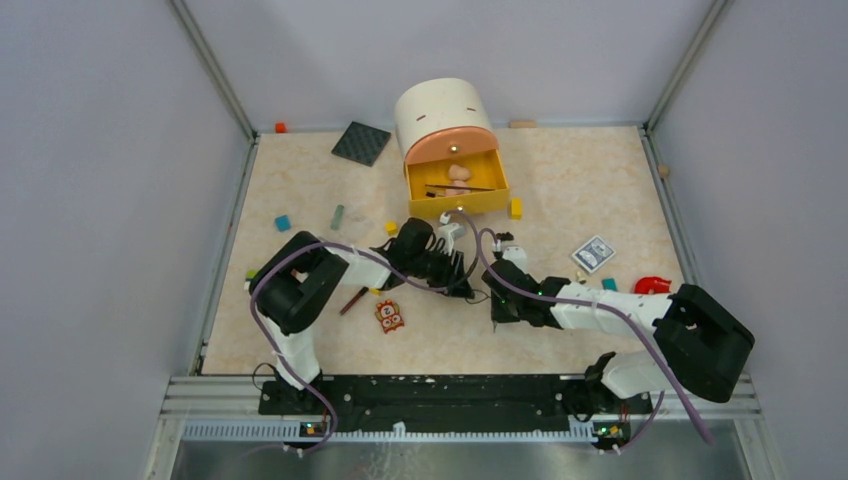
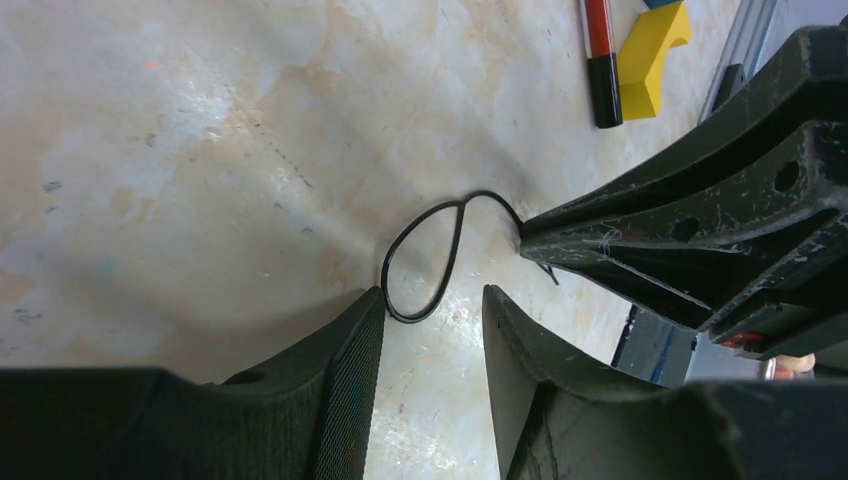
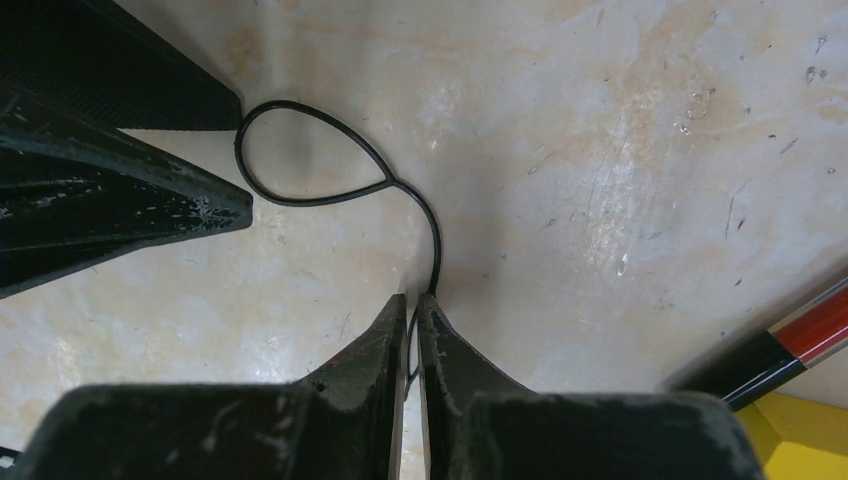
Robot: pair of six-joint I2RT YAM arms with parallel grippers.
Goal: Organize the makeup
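Observation:
A thin black looped cord point(image 2: 448, 262) lies on the table between my two grippers. In the left wrist view, my left gripper is part open over the loop's near end, one fingertip at the cord's edge. My right gripper stands slightly open in the right wrist view, a narrow gap between its fingertips. The cord's tail runs under those tips and shows in the gap; a firm hold cannot be told. A red and black pencil point(image 1: 353, 300) lies at left. Behind, a makeup box point(image 1: 447, 120) has its yellow drawer point(image 1: 428, 209) out, holding a brush point(image 1: 470, 188) and a beige puff point(image 1: 459, 173).
A red owl-faced item point(image 1: 389, 316) lies front left. A framed card point(image 1: 593, 254) and a red item point(image 1: 652, 285) are at right. Yellow blocks point(image 1: 515, 208) sit near the drawer, and a dark pad point(image 1: 361, 144) lies at the back. The front centre is clear.

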